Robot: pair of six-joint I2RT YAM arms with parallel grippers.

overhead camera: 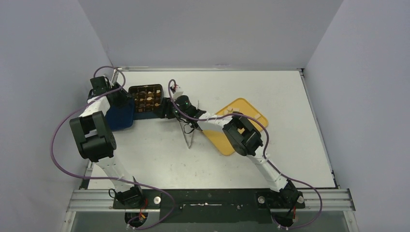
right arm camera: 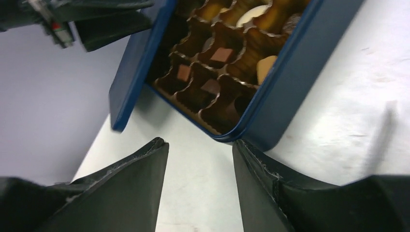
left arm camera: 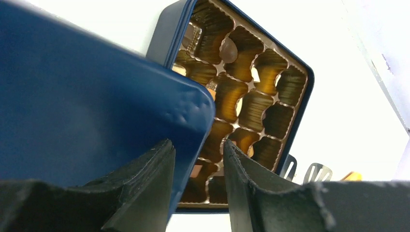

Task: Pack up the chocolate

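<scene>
The blue chocolate box (overhead camera: 147,98) (left arm camera: 256,77) (right arm camera: 227,58) stands at the back left, its compartments holding chocolates. Its blue lid (overhead camera: 119,117) (left arm camera: 87,101) (right arm camera: 140,58) is off to the left, one edge overlapping or against the box. My left gripper (overhead camera: 123,99) is at the lid, fingers apart with the lid's edge between or just beneath them. My right gripper (overhead camera: 164,111) stands open beside the box's right corner, one finger near its wall.
A yellow tray (overhead camera: 217,142) lies to the right under my right arm. A pair of metal tongs lies between box and tray. The table's front middle and right side are clear.
</scene>
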